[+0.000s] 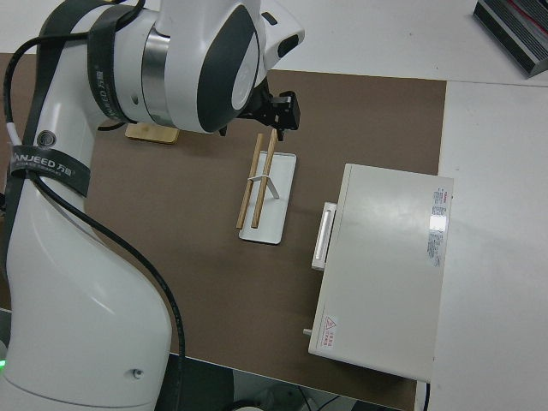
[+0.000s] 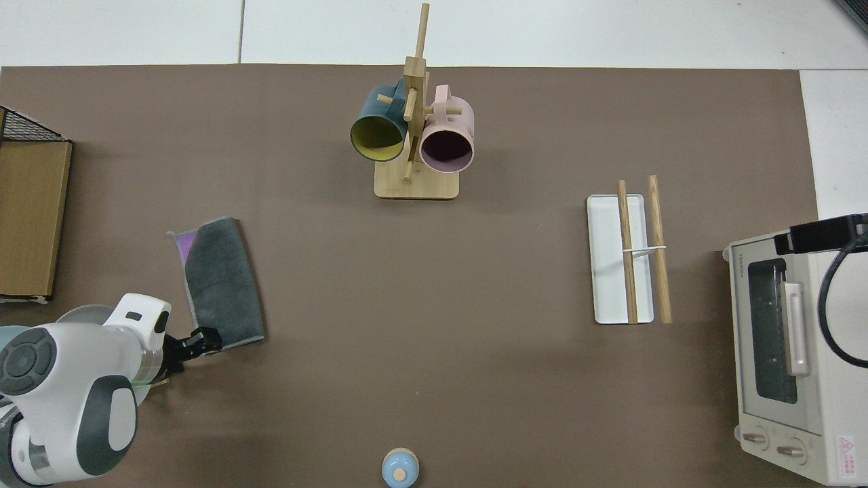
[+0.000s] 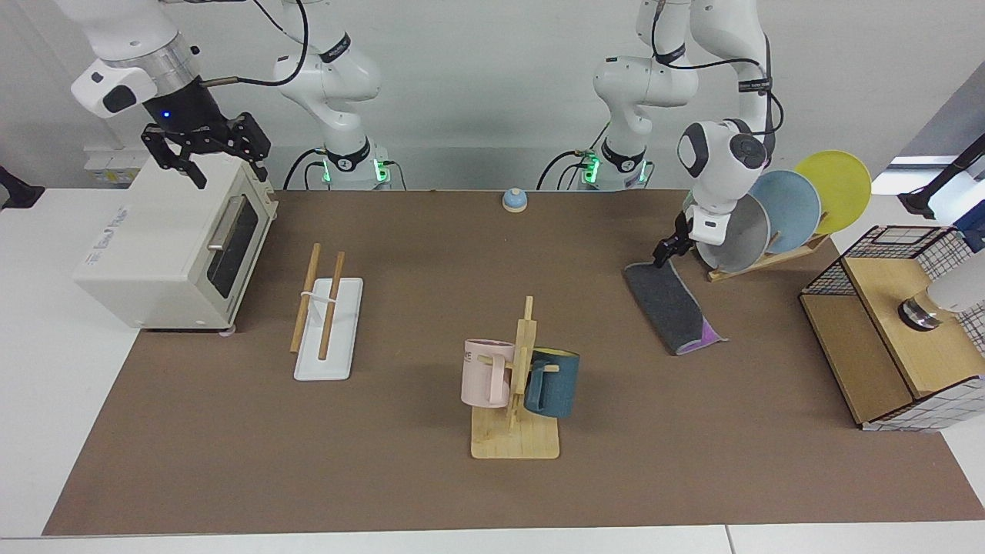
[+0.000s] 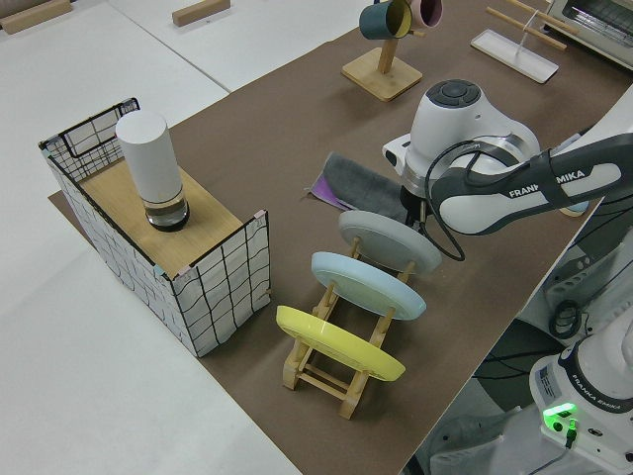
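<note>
One black gripper (image 2: pixel 199 341) reaches down at the near end of a dark grey cloth with a purple corner (image 2: pixel 224 280), beside the plate rack; in the left view this gripper (image 3: pixel 666 254) is small and dark, its fingertips at the cloth, so whether it holds it is unclear. The other gripper (image 3: pixel 208 148) hangs above the white toaster oven (image 3: pixel 166 258), open, its two fingers spread apart. A mug tree holds a blue mug (image 2: pixel 374 122) and a pink mug (image 2: pixel 451 146).
A white stand with two wooden rods (image 2: pixel 606 260) stands right of center. Grey, blue and yellow plates (image 4: pixel 336 341) sit in a wooden rack. A wire-sided wooden shelf (image 2: pixel 32 219) is at the left, a small blue round object (image 2: pixel 400 468) at the front. The middle is clear.
</note>
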